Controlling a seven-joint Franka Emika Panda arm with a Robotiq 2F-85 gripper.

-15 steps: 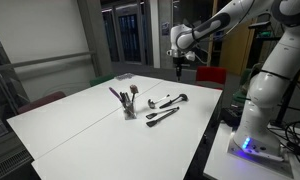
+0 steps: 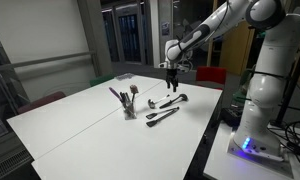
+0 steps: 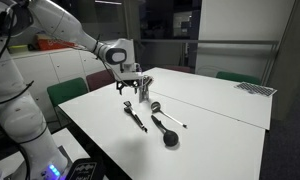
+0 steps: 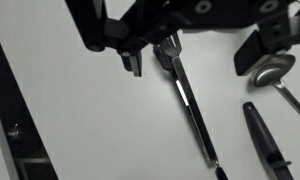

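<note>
My gripper [image 2: 172, 84] hangs above the middle part of the white table, over the loose utensils. In the wrist view its fingers stand wide apart, and the gripper is open with nothing held. Long dark tongs [image 4: 193, 105] lie beneath, their upper end partly hidden by the gripper. To their right are a black handle [image 4: 260, 138] and a metal ladle [image 4: 274, 70]. Exterior view 2 shows the tongs [image 3: 135, 116], the black ladle [image 3: 168, 134] and the metal ladle [image 3: 168, 113] flat on the table.
A metal holder [image 2: 129, 112] with several upright utensils stands on the table [image 2: 80, 130], left of the loose ones. Chairs [image 2: 211, 75] line the far side. The table's left and near parts are clear.
In exterior view 1 my gripper has come lower and shifted left, toward the utensils. The utensils and the holder look unmoved.
</note>
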